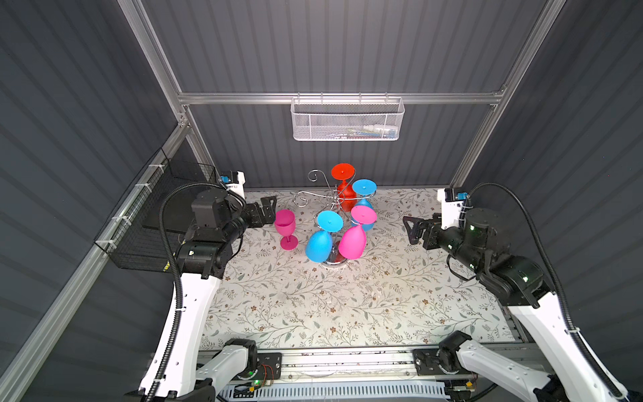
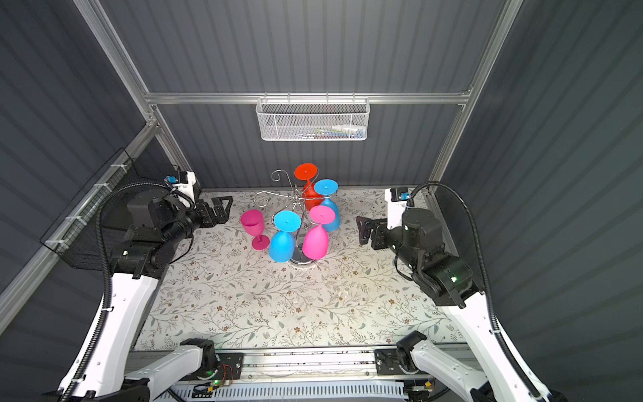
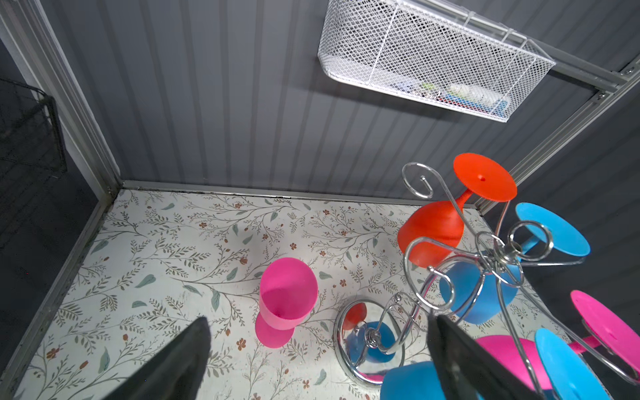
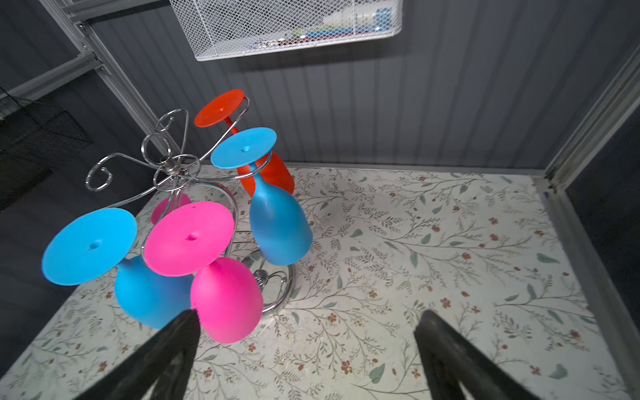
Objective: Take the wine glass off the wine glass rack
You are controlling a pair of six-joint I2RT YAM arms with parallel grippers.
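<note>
A silver wire rack (image 3: 506,256) holds upside-down glasses by their feet: a red one (image 1: 345,171), a blue one (image 4: 280,226) at back right, and a blue (image 1: 319,246) and a pink (image 1: 353,242) in front. A pink glass (image 1: 285,227) stands upright on the table left of the rack. My left gripper (image 1: 264,211) hangs open above and left of that upright glass. My right gripper (image 1: 418,227) is open, right of the rack and apart from the glasses.
A white mesh basket (image 1: 347,120) hangs on the back rail; a black wire basket (image 1: 137,248) is on the left wall. The table (image 1: 355,301) is clear in front of the rack and to its right.
</note>
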